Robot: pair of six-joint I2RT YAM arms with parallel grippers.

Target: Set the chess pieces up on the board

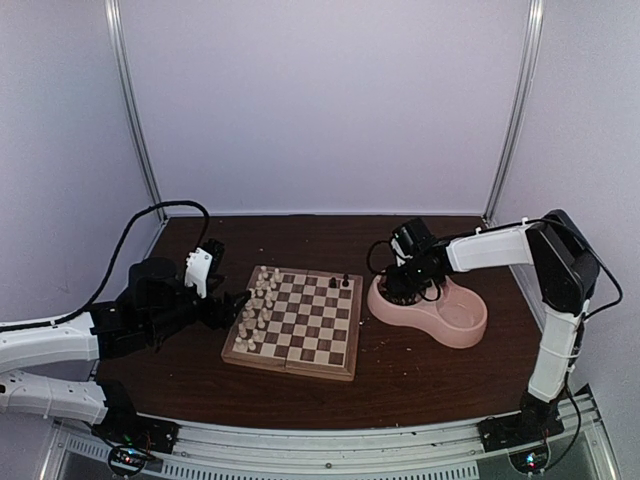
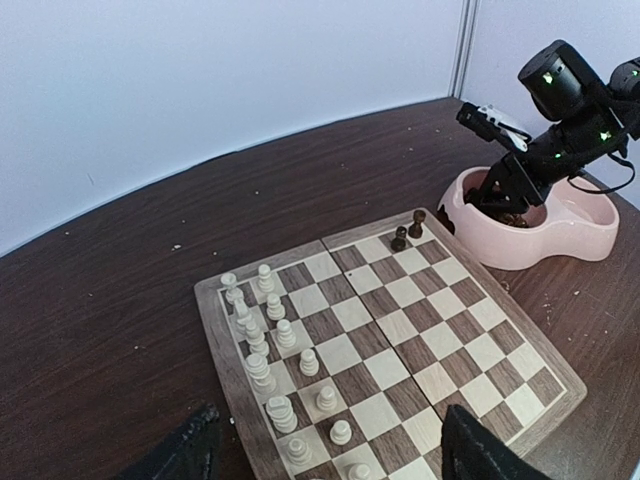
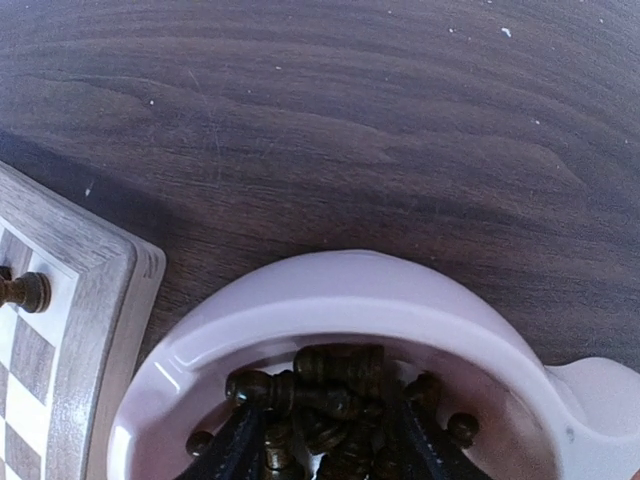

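White pieces (image 2: 285, 333) stand in two rows along the left side of the chessboard (image 2: 400, 370). Two dark pieces, a pawn (image 2: 399, 239) and a taller piece (image 2: 417, 223), are upright at its far right corner. More dark pieces (image 3: 340, 370) lie jumbled in the round bowl of the pink dish (image 3: 370, 290). My right gripper is open, its fingers (image 3: 232, 445) down in that bowl on either side of the pile, gripping nothing. By the board's left edge my left gripper (image 1: 238, 308) hangs open and empty.
The dish's second bowl (image 1: 460, 313) looks empty. The board's raised wooden border (image 3: 105, 330) lies close to the dish's left side. Bare dark table (image 3: 380, 130) stretches behind the dish and board.
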